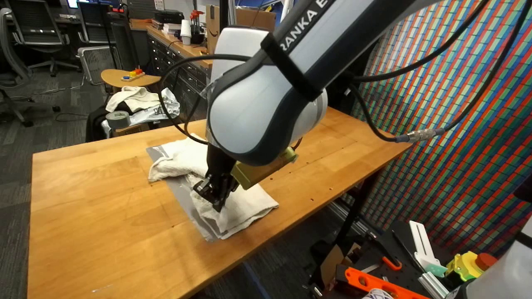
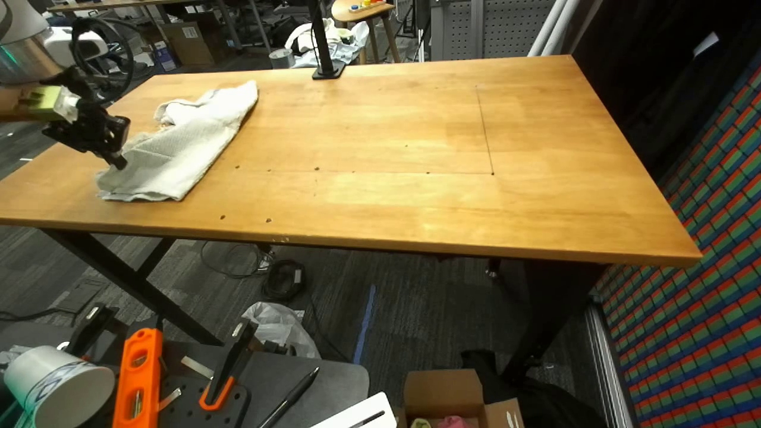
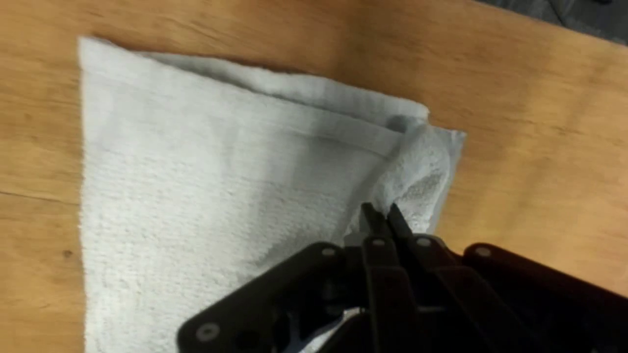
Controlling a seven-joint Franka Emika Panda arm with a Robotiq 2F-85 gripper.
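A white towel (image 1: pixel 244 211) lies folded on the wooden table, partly over a flat grey sheet (image 1: pixel 184 197). In exterior view 2 the towel (image 2: pixel 192 146) stretches across the table's left part. My gripper (image 1: pixel 217 206) points down at the towel, close to its edge beside the grey sheet. The wrist view has the gripper with its fingertips together over a raised, rumpled fold near one side of the towel (image 3: pixel 194 194). Whether any thin cloth is pinched between the tips cannot be made out.
Bare tabletop (image 2: pixel 399 135) covers the middle and right in exterior view 2. A black post base (image 2: pixel 329 71) stands at the back edge. A side surface holding tools, including an orange level (image 2: pixel 138 378), is in front of the table.
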